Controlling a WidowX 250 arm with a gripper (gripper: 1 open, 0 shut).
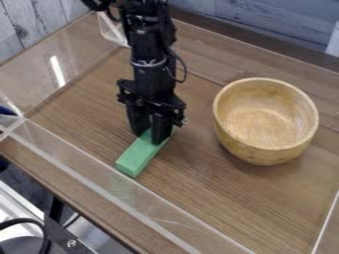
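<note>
My black gripper (149,127) hangs down over the middle of the wooden tray, its lower end at the upper end of a green block (134,159). The block lies flat and slanted on the board. The fingers are dark and overlap the block's end, so I cannot tell how far apart they are or whether they grip it.
A wide tan wooden bowl (265,119) sits to the right of the gripper. Clear plastic edges run along the left and lower left, with black cables beyond at the bottom left. The board behind and at lower right is clear.
</note>
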